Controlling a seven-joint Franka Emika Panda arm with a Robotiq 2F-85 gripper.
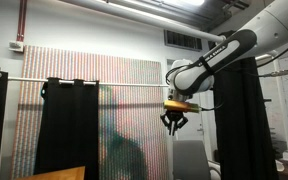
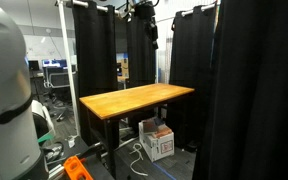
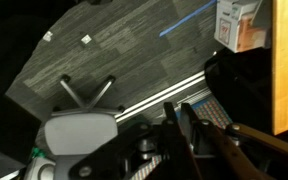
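Observation:
My gripper (image 1: 173,128) hangs in the air, pointing downward below the orange-ringed wrist, well clear of any surface. In exterior view 2 the dark gripper (image 2: 152,32) is high above the wooden table (image 2: 134,101). The wrist view has the gripper at the bottom middle, its dark fingers small and close together above the floor. No object shows between them, and how far they are closed is hard to make out. The table lies off to the right there, only its edge (image 3: 287,70) in view.
A grey chair (image 3: 81,132) stands on the dark floor below. Under the table is a white box (image 2: 157,140). Black curtains (image 2: 189,60) hang around the workspace. The table top looks bare in exterior view 2.

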